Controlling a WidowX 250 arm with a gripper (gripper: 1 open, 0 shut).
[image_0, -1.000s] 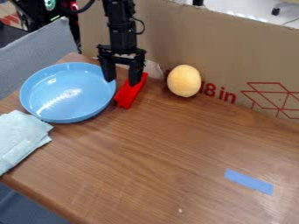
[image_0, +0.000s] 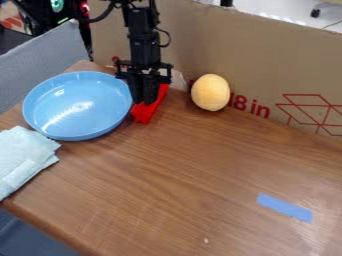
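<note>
My black gripper (image_0: 144, 92) is lowered over a red object (image_0: 150, 110) lying just right of the blue plate (image_0: 78, 105); its fingers are down around the object's upper part, and whether they grip it is hard to tell. A yellow oval object (image_0: 210, 92) sits to the right of the red one, against the cardboard wall.
A folded pale cloth (image_0: 22, 157) lies at the table's left edge. A blue tape strip (image_0: 283, 208) is on the right. The cardboard wall (image_0: 281, 75) closes off the back; the front and right of the wooden table (image_0: 181, 200) are clear.
My gripper has moved down onto the red object over the last second, covering more of it. The other things have not visibly moved.
</note>
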